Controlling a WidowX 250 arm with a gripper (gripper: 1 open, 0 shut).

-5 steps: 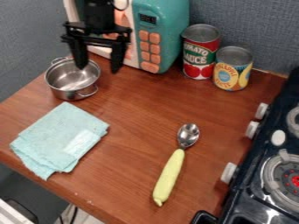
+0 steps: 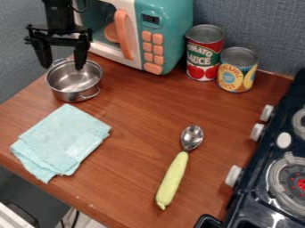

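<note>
The black gripper (image 2: 61,59) hangs above the steel pot (image 2: 74,87) at the upper left, its two fingers apart with nothing seen between them. A folded light blue cloth (image 2: 60,142) lies at the front left of the wooden table (image 2: 131,169). A spoon (image 2: 191,137) with a pale yellow handle lies right of centre.
A teal toy microwave (image 2: 167,36) stands at the back, beside a red can (image 2: 202,53) and a yellow-labelled can (image 2: 237,69). A black stove (image 2: 268,196) fills the right side. The middle of the table is clear.
The gripper has moved left, from in front of the microwave to over the pot. The objects on the table look unchanged.
</note>
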